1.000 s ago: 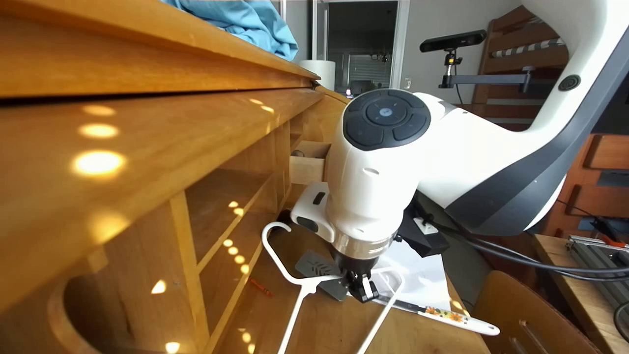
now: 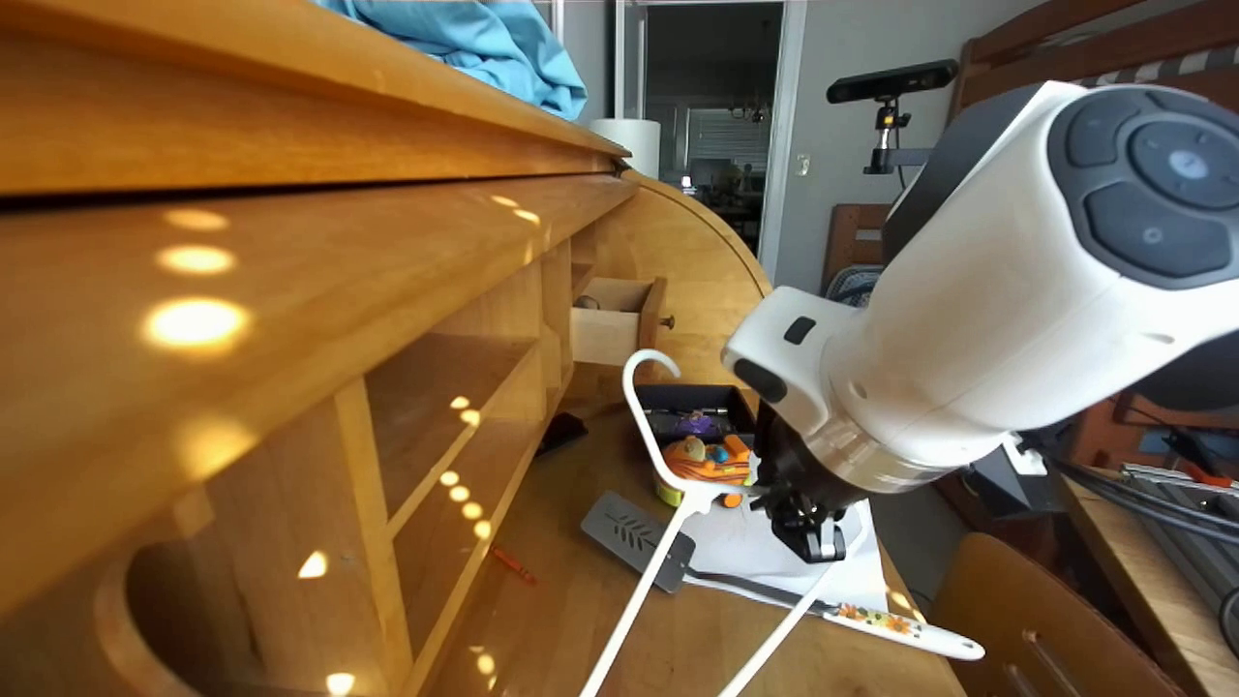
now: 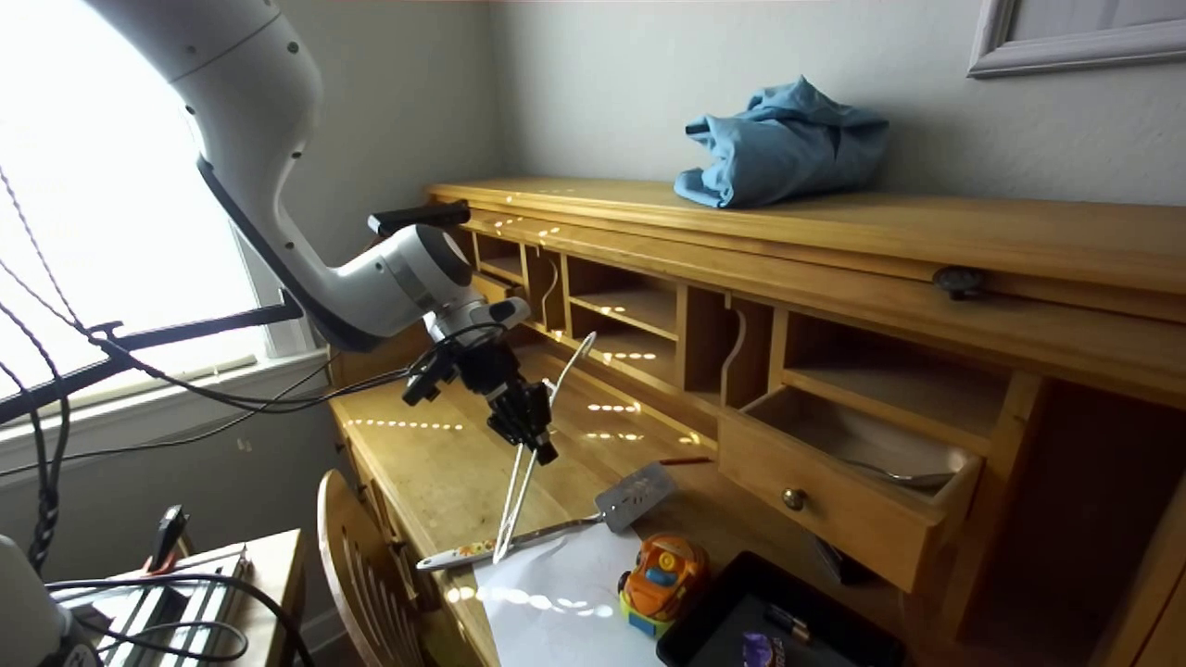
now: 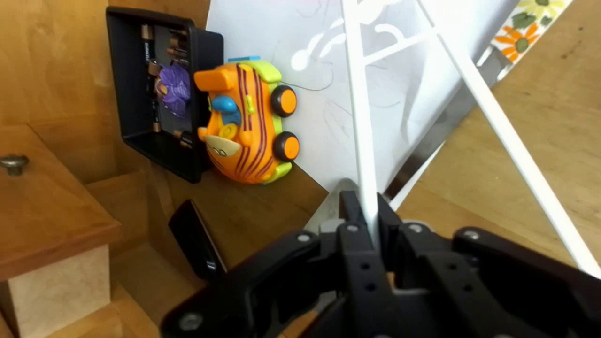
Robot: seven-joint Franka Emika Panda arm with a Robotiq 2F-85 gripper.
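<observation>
My gripper is shut on one thin bar of a white hanger (image 4: pixel 363 124), held above the desk. In exterior view 1 the hanger's hook (image 2: pixel 636 389) curves up to the left of the gripper (image 2: pixel 819 544), and its two long bars reach down toward the frame's lower edge. From the other side, in exterior view 2, the gripper (image 3: pixel 534 428) is tilted over the desk, with the hook (image 3: pixel 580 350) above it and the bars (image 3: pixel 511 500) slanting down in front of the spatula handle. The fingers cover the gripped stretch.
A spatula (image 3: pixel 634 495) lies across the desk, partly on white paper (image 3: pixel 556 611). Nearby are an orange toy car (image 3: pixel 664 574) and a black tray (image 3: pixel 723 622) with small items. A drawer (image 3: pixel 845 478) stands pulled out. Blue cloth (image 3: pixel 789 144) rests on top of the desk.
In exterior view 1, the arm and hanger have risen and shifted right, and the wrist has tilted. The toy car and black tray now show behind the hanger.
</observation>
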